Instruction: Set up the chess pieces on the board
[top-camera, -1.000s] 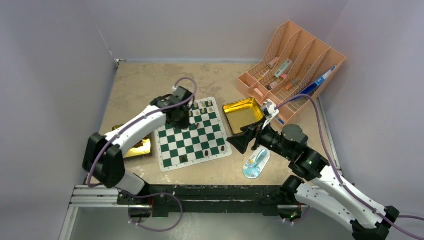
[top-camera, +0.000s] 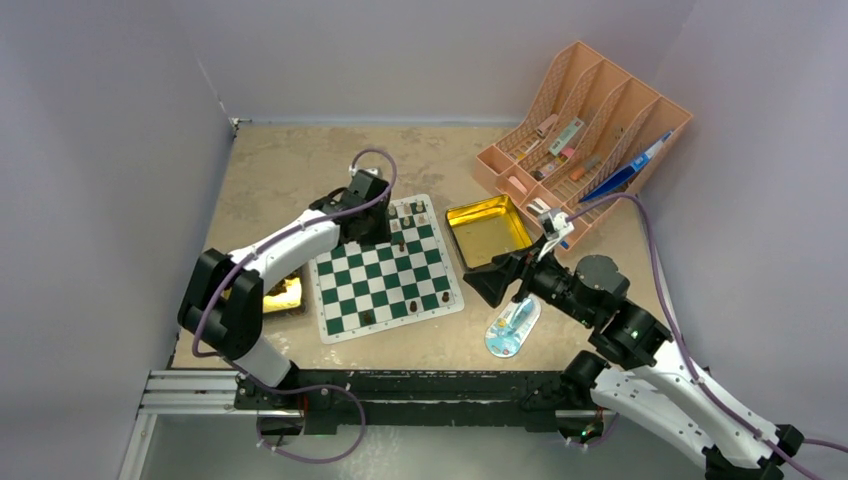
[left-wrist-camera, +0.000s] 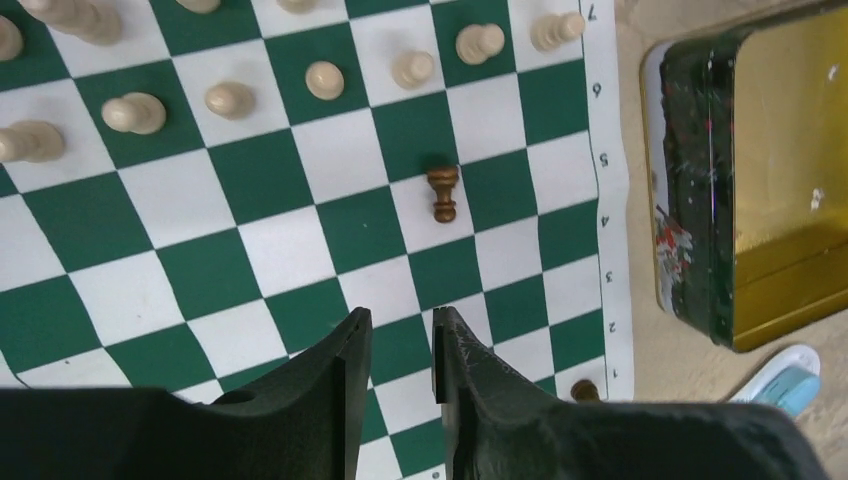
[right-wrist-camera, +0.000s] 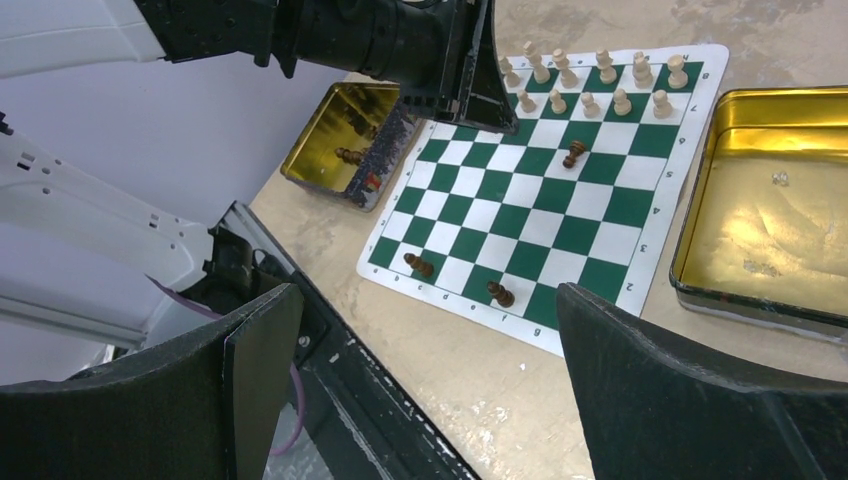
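A brown chess piece (left-wrist-camera: 443, 195) lies on its side on a white square of the green-and-white board (right-wrist-camera: 505, 218). My left gripper hovers over the board with its fingers apart and nothing between them; the piece is beyond its fingertips in the left wrist view. Pale pieces (right-wrist-camera: 622, 102) stand in two rows along the far side. On the near edge are dark pieces, including one at the corner (top-camera: 445, 297) and another (right-wrist-camera: 500, 293) beside it. My right gripper is open and empty, off the board's right side.
A gold tin (right-wrist-camera: 290, 165) left of the board holds several dark pieces. The gold tin (top-camera: 485, 238) on the right holds no chess pieces. Behind it stands a pink organizer (top-camera: 590, 110); a blue blister pack (top-camera: 513, 327) lies in front. The board's middle is mostly clear.
My left gripper has gone from shut to open. Its arm moved slightly right over the board. The fallen brown piece has turned where it lies. The right arm shifted slightly.
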